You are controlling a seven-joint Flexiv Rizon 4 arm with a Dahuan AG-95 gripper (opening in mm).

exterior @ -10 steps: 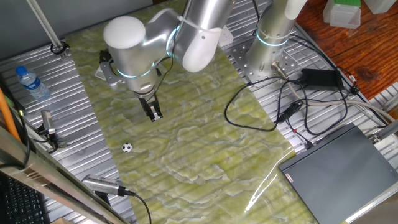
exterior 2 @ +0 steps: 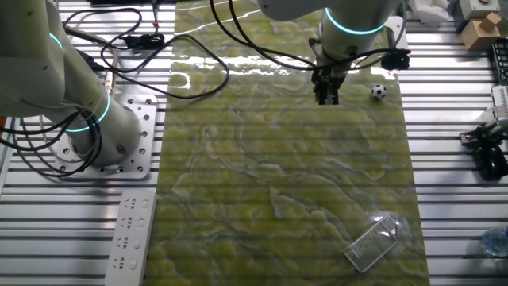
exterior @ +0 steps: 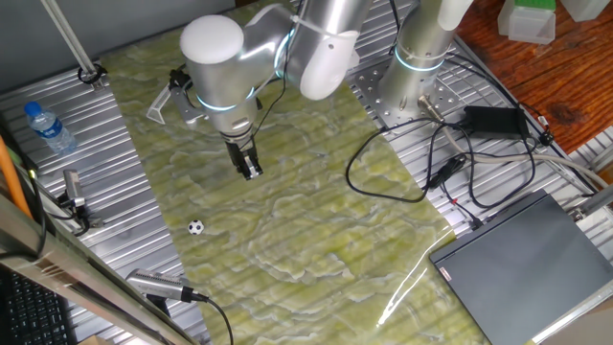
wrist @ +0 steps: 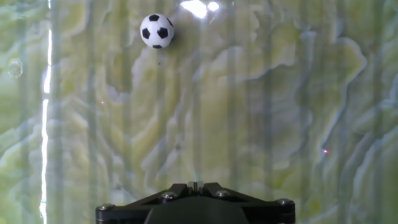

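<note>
A small black-and-white soccer ball (exterior: 195, 227) rests on the green marbled mat (exterior: 316, 249), close to one long edge; exterior view 2 shows the same ball (exterior 2: 379, 91). My gripper (exterior: 251, 173) hangs above the mat, apart from the ball. In the wrist view the ball (wrist: 157, 31) appears at the top, left of centre, while the gripper is at the bottom edge with its fingertips together. Nothing shows between them. A flat metal grater (exterior 2: 371, 245) lies on the mat, partly behind the arm in exterior view 1.
Black cables (exterior: 388, 196) loop onto the mat's edge near the arm's base. A closed laptop (exterior: 527, 268) covers one corner. A water bottle (exterior: 50, 128) and a camera (exterior: 159, 284) stand beyond the mat, and a power strip (exterior 2: 131, 237) lies alongside it. The mat's middle is clear.
In exterior view 1 the arm and gripper have moved right and slightly up, farther from the ball. The ball has stayed in place.
</note>
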